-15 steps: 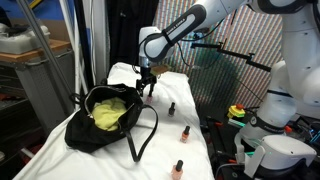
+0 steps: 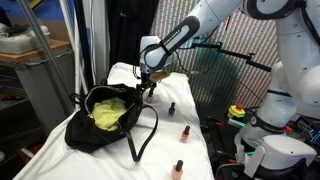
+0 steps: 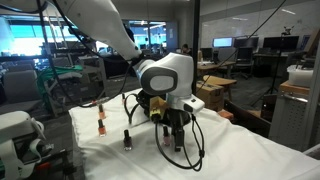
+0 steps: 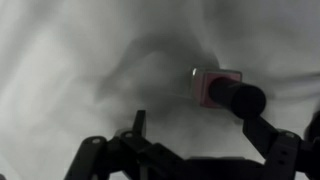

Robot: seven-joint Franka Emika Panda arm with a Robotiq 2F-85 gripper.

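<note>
My gripper is open in the wrist view, its two black fingers well apart. A small pinkish bottle with a black cap [image 4: 240, 98] is visible just beyond the fingers, nearer the right one. It is not between them. In exterior view 2 this bottle [image 3: 166, 130] appears beside the gripper's lower end [image 3: 175, 138], low over the white cloth. Exterior view 1 shows the same bottle [image 2: 150, 98] below the white arm end, where the fingertips are hard to make out.
A black bag [image 2: 105, 112] with yellow-green contents lies open on the white table, its strap curling towards the bottles. A dark bottle [image 2: 172, 108] and two pinkish bottles [image 2: 186, 132] stand nearer the front right. A cable loop hangs around the arm end. White cloth is clear at front left.
The arm end has shifted a little downwards in exterior view 1. The bag and the bottles look unmoved.
</note>
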